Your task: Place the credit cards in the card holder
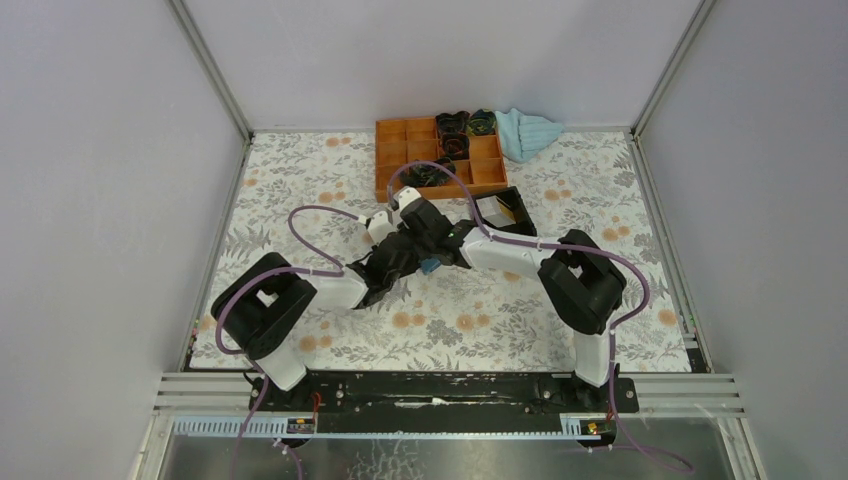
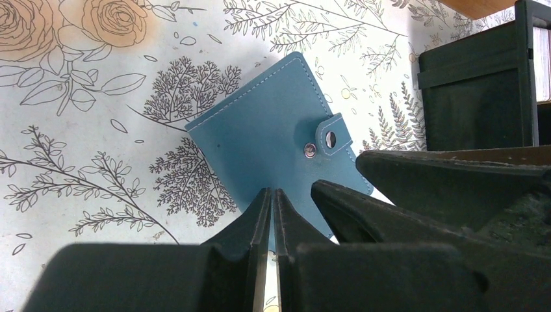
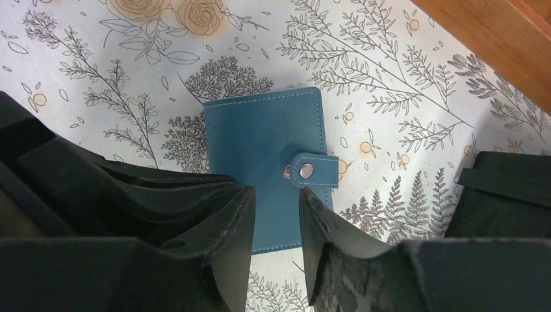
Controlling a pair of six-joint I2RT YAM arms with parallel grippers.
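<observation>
The blue card holder point(image 3: 279, 130), its snap tab folded unfastened over the right edge, lies flat on the patterned cloth. Only a corner of this card holder point(image 1: 429, 266) shows from above; both arms cover the rest. My left gripper hangs over it with its fingertips nearly together, a thin slit between them. That slit holds nothing. From the right, my right gripper reaches over the holder, open, with no object between its fingers. Pale cards point(image 1: 492, 211) seem to sit inside the black box point(image 1: 522, 219); a card edge point(image 2: 540, 65) shows there.
An orange divided tray point(image 1: 391, 160) with dark items stands at the back, a light blue cloth point(image 1: 527, 134) right of it. The grippers are very close together, fingers almost crossing. The front of the table is free.
</observation>
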